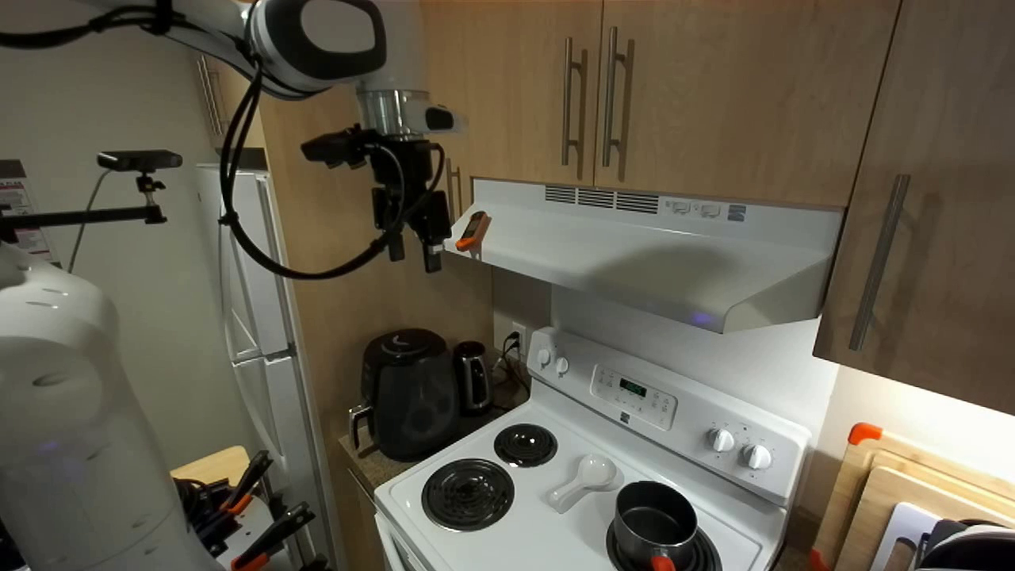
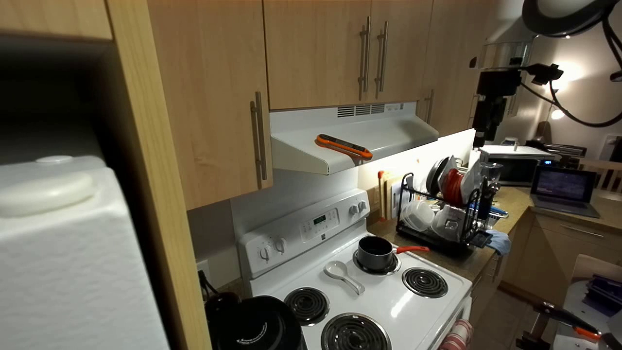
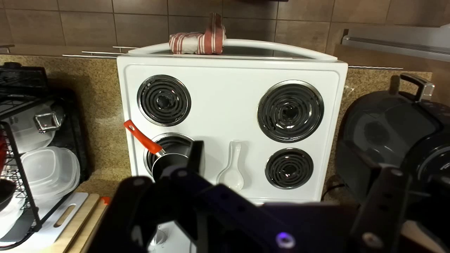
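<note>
My gripper [image 1: 415,257] hangs high, pointing down, level with the range hood and apart from everything around it. Its fingers stand apart, and nothing shows between them, so it is open. Far below on the white stove [image 3: 223,109], a dark pot [image 1: 654,519] with a red handle [image 3: 143,138] sits on one burner. Beside it on the stovetop lies a white spoon-shaped piece [image 3: 232,168]. The other burners are bare. An orange and black device [image 2: 344,147] is on the front of the hood. Blurred dark fingers [image 3: 196,156] cover part of the pot in the wrist view.
A black air fryer [image 1: 409,395] and a kettle [image 1: 472,377] stand left of the stove in exterior view 1. To the right are cutting boards [image 1: 885,485] and a full dish rack [image 2: 431,236]. The hood [image 1: 628,252] juts out over the stove's back. A striped towel [image 3: 202,41] hangs at the oven handle.
</note>
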